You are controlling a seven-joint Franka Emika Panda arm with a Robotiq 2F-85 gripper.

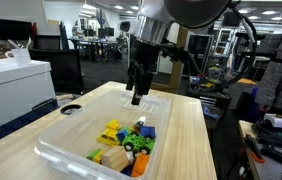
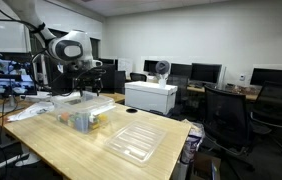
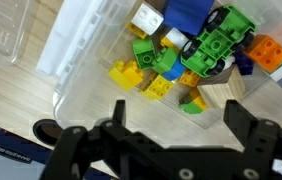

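My gripper [image 1: 135,98] hangs over a clear plastic bin [image 1: 63,131] on the wooden table. In the wrist view my gripper is open, its two dark fingers far apart with nothing gripped between them. Beneath lie loose toys: a green toy vehicle [image 3: 217,43] with black wheels, a blue block [image 3: 186,14], a wooden block [image 3: 221,92], an orange block [image 3: 268,53], a yellow block [image 3: 126,75], a green block [image 3: 144,51] and a white piece [image 3: 146,18]. The bin's near-left floor is bare in the wrist view.
A second clear, shallow container [image 2: 138,142] sits empty on the table beside the bin. A black ring [image 1: 70,108] lies behind the bin, and a white box [image 1: 13,88] stands farther back. Bare tabletop [image 1: 186,140] extends to the right.
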